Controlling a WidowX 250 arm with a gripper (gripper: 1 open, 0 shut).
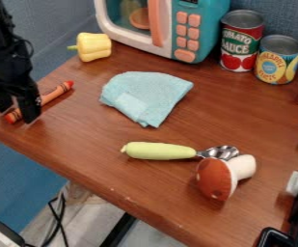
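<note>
The black gripper (20,108) is at the left edge of the wooden table, over an orange crayon-like stick (55,94) that lies there. The gripper hides part of the stick, and whether its fingers are open or closed on it is unclear. A light blue cloth (144,95) lies mid-table. A pale green-handled scoop (158,150) lies nearer the front, beside a toy mushroom (217,178).
A yellow toy pepper (92,47), a toy microwave (158,24), a tomato sauce can (240,43) and a second can (278,62) stand at the back. Dark equipment (290,217) borders the right side. The table's middle-left is clear.
</note>
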